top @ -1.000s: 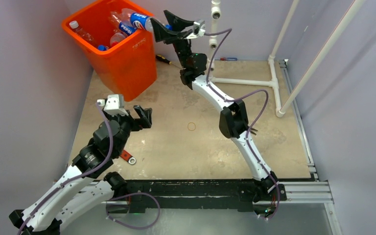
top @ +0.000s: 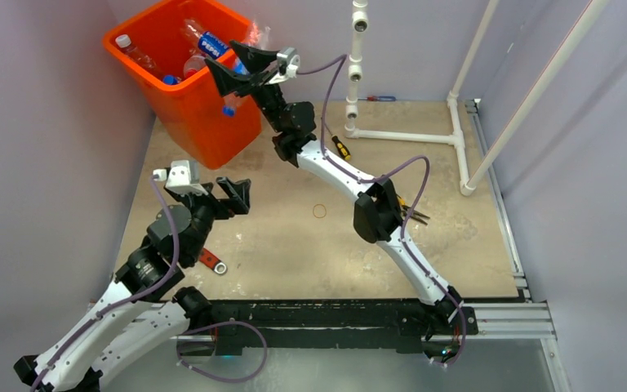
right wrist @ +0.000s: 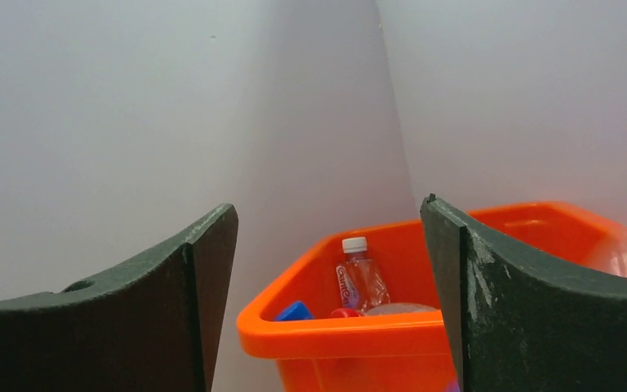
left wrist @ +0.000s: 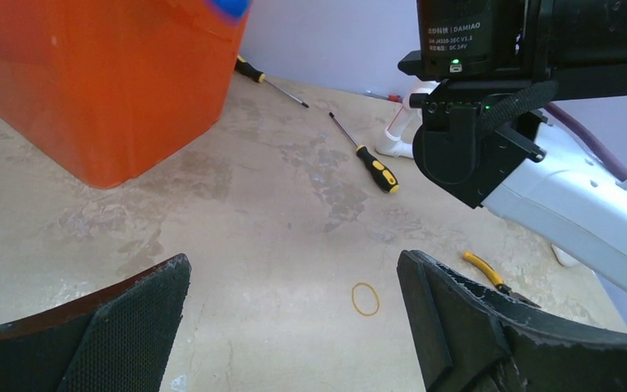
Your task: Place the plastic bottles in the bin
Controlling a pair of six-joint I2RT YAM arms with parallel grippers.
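The orange bin [top: 200, 131] holds several plastic bottles [top: 139, 57], one a Pepsi bottle [top: 208, 42]. A clear bottle with a blue cap [top: 229, 109] hangs tilted outside the bin's front right, partly hidden under my right gripper [top: 230, 64]; it is blurred in the wrist views. My right gripper is open above the bin's right rim, fingers apart, nothing visible between them. My left gripper [top: 233, 196] stands open and empty over the board, in front of the bin.
White pipe frame [top: 400, 135] stands at the back right. Screwdrivers [left wrist: 375, 170], pliers [left wrist: 483, 265], a rubber band [left wrist: 365, 299] and a red tool [top: 211, 260] lie on the board [top: 310, 253]. The middle is largely clear.
My right gripper has moved left; the blue-capped bottle that lay across the rim beneath it has tipped down outside the bin. My left arm has shifted only slightly.
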